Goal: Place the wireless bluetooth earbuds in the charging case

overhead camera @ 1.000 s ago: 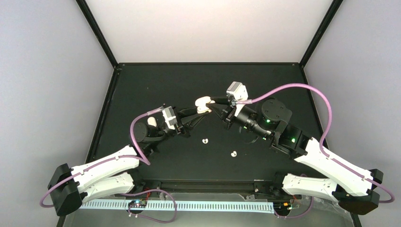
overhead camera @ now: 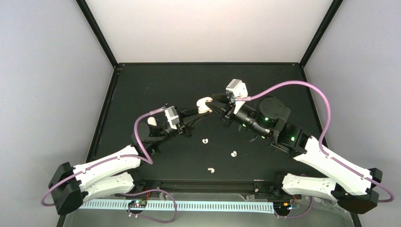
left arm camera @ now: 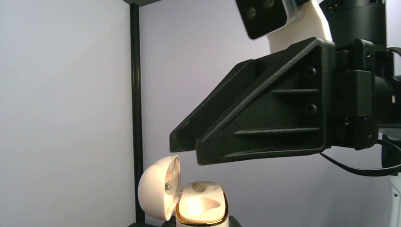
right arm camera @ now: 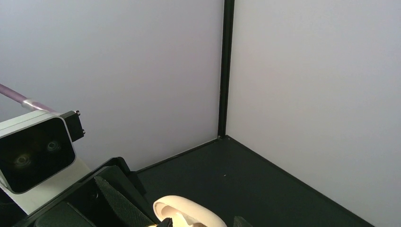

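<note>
The white charging case (overhead camera: 204,107) (left arm camera: 200,205) is held up at mid-workspace by my left gripper (overhead camera: 198,113), shut on it; its lid (left arm camera: 153,188) (right arm camera: 189,210) stands open and its gold-rimmed top shows. My right gripper (overhead camera: 213,101) is just right of and above the case, its fingers (left arm camera: 279,109) part open with no earbud visible between them. Small white earbud-like pieces lie on the black mat below: one (overhead camera: 204,141), a second (overhead camera: 233,153) and a third (overhead camera: 211,170) nearer the front edge.
The black mat (overhead camera: 175,80) is clear at the back. Pale walls enclose the sides and back. A front rail (overhead camera: 217,183) runs along the near edge, just beyond the lowest white piece.
The right gripper has moved slightly toward the back in the top view.
</note>
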